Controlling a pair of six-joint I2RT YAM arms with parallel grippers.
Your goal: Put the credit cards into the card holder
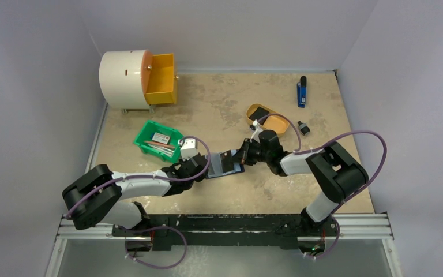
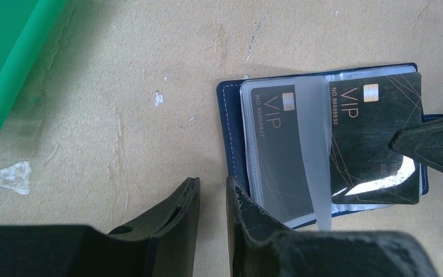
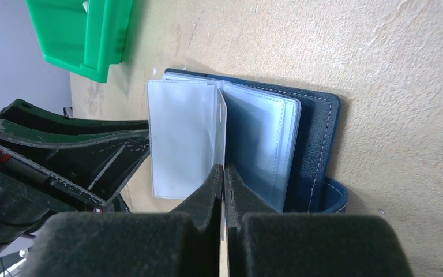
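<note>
The blue card holder (image 1: 235, 171) lies open on the table between both grippers, with translucent sleeves. In the left wrist view one dark VIP card (image 2: 274, 127) sits behind a clear sleeve. A second dark VIP card (image 2: 363, 156) is tilted over the holder, its left edge by a translucent flap (image 2: 314, 144). My right gripper is shut on this second card, which shows nearly edge-on between its fingers. Just left of the holder, my left gripper is part open, nothing between its fingers, the right finger close to the holder's lower left edge.
A green basket (image 1: 141, 137) with several items stands close behind the left gripper. Behind the right gripper is an orange basket (image 1: 276, 123) holding a black item (image 1: 259, 113). A white drum (image 1: 121, 79) with a yellow drawer (image 1: 161, 75) stands back left. The front table is clear.
</note>
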